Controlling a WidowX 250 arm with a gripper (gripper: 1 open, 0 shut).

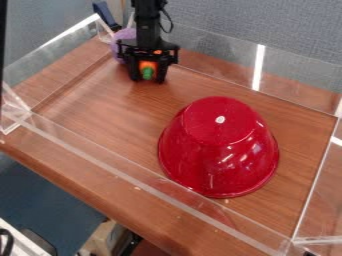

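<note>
My black gripper (147,62) is low at the back of the wooden tray, around a small green and orange object (147,70). Whether its fingers are closed on the object cannot be told. A purple object (123,40) sits just behind it at the left. A large red upturned bowl (217,150) stands at the front right.
Clear acrylic walls (261,65) border the wooden surface (94,120). The middle and left of the surface are otherwise bare. A grey wall rises behind.
</note>
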